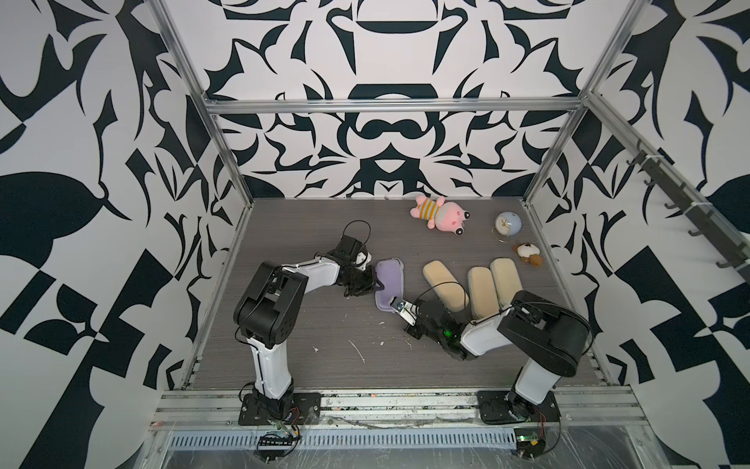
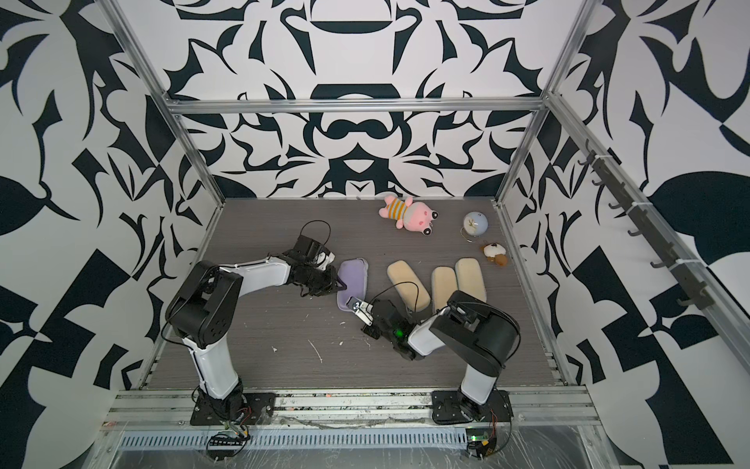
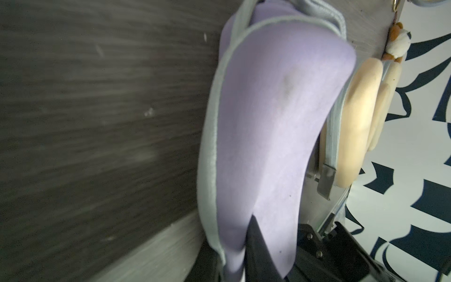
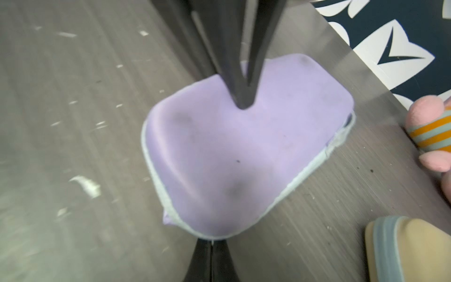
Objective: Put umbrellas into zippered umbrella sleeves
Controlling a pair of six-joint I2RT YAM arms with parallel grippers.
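A lavender zippered sleeve (image 1: 389, 285) lies on the table between the grippers. My left gripper is shut on it; in the left wrist view its fingers pinch the pale-edged fabric. My right gripper is shut at the sleeve's near end, low by its rim, with nothing visible between its fingers. In the right wrist view the left gripper's black fingers rest on the sleeve's far side. Three beige cases (image 1: 443, 283) lie to the right; whether they hold umbrellas cannot be seen.
A pink striped plush (image 1: 439, 213) lies at the back right, with a pale blue round object (image 1: 508, 223) and a small brown-white plush (image 1: 528, 252) at the right edge. The left and back-left of the table are clear.
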